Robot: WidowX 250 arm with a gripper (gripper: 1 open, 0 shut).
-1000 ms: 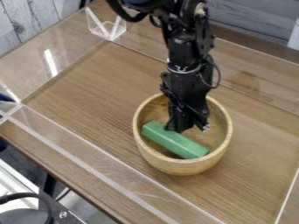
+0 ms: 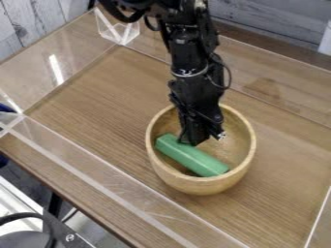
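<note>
A tan round bowl [image 2: 230, 173] sits on the wooden table, holding a green elongated block [image 2: 191, 155] that lies at a slant. The black gripper [image 2: 196, 132] reaches down from the top into the back left part of the bowl, just above the block's upper end. Its fingertips are dark and small here; whether it is shut, or touching the block, I cannot tell.
The wooden table [image 2: 91, 126] is clear to the left and right of the bowl. A clear plastic container [image 2: 119, 26] stands at the far top left. A black curved object [image 2: 37, 231] is at the bottom left edge.
The gripper has shifted a little left within the bowl. The green block's lower end looks slightly drawn to the left.
</note>
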